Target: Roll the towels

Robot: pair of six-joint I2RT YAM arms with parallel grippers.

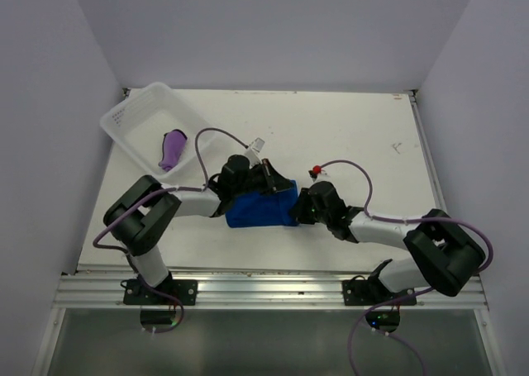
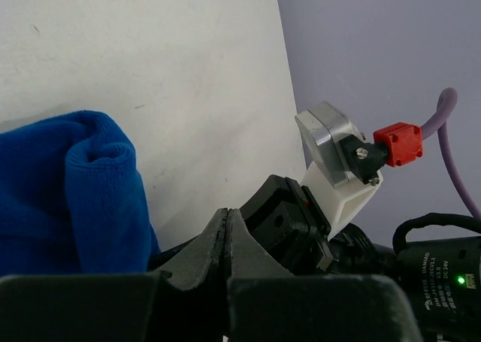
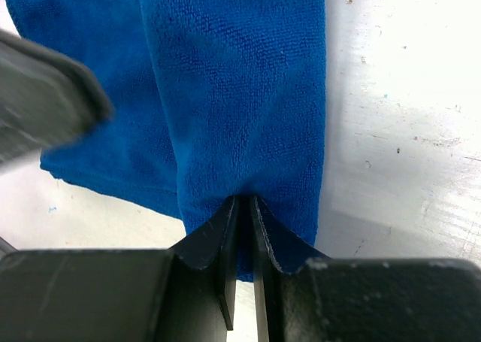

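The blue towel (image 1: pixel 256 211) lies at the middle front of the table, its right edge folded over into a thick strip. In the left wrist view this folded towel (image 2: pixel 109 199) shows a curled upper end. My left gripper is shut over the towel's far right part, nothing visible between its fingers. At the strip's near end, my right gripper has its fingertips against the towel (image 3: pixel 248 94) with only a narrow gap between them. Whether cloth is caught in that gap is hidden.
A white basket (image 1: pixel 132 116) at the back left holds a rolled purple towel (image 1: pixel 172 149). The two grippers are close together over the strip. The back and right of the table are otherwise clear.
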